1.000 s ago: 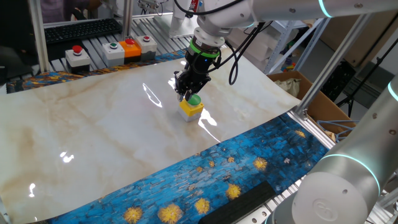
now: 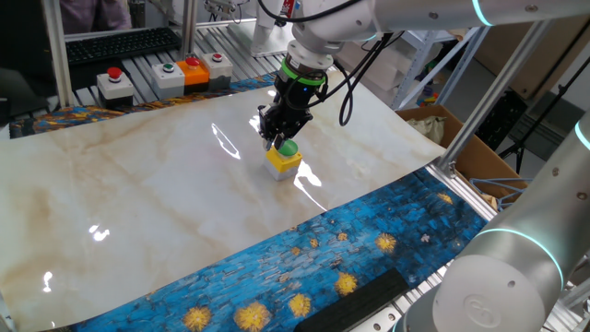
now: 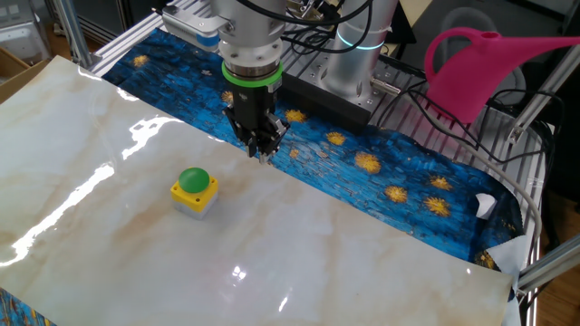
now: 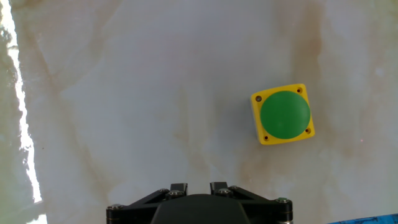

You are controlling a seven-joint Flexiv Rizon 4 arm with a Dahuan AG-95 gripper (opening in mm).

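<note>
A push button with a green dome on a yellow and light-grey box point(image 3: 194, 192) sits upright on the marbled sheet. From above, the wrist view has the same green button point(image 4: 285, 115) right of centre. My gripper is at the bottom edge there, its two fingertips a small gap apart with nothing between them. In the second exterior view the gripper point(image 3: 257, 154) hangs above the sheet, pointing down, apart from the button and to its upper right. The first exterior view has the gripper point(image 2: 273, 143) overlapping the button's far side.
Other button boxes, one with a red top point(image 2: 114, 85) and one orange point(image 2: 193, 74), stand beyond the sheet near a keyboard point(image 2: 120, 44). A pink watering can point(image 3: 471, 77) is beside the arm's base. The marbled sheet point(image 3: 299, 244) is otherwise clear.
The arm, gripper and green button look unmoved. Only a person in the background, behind the keyboard, has shifted.
</note>
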